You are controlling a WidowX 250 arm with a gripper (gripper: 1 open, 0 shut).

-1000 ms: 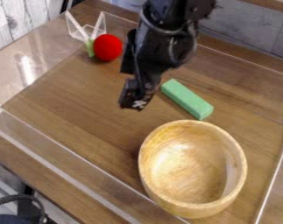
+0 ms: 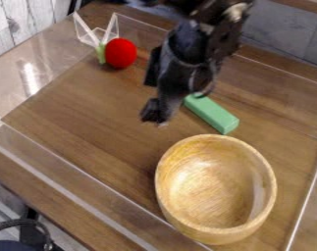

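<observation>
My dark gripper (image 2: 161, 83) is blurred above the middle of the wooden table (image 2: 82, 132); I cannot tell how its fingers stand. A red ball-like object (image 2: 120, 53) lies at the back left, beside a small white wire-like frame (image 2: 98, 31). A green block (image 2: 212, 114) lies right of the gripper. A pale wooden bowl (image 2: 216, 186) stands at the front right.
The left middle of the table is clear. A clear edge runs along the front left, and a wall stands behind the table at the back.
The gripper and arm have moved slightly to the right and forward, toward the bowl. The ball, block and bowl have stayed in place.
</observation>
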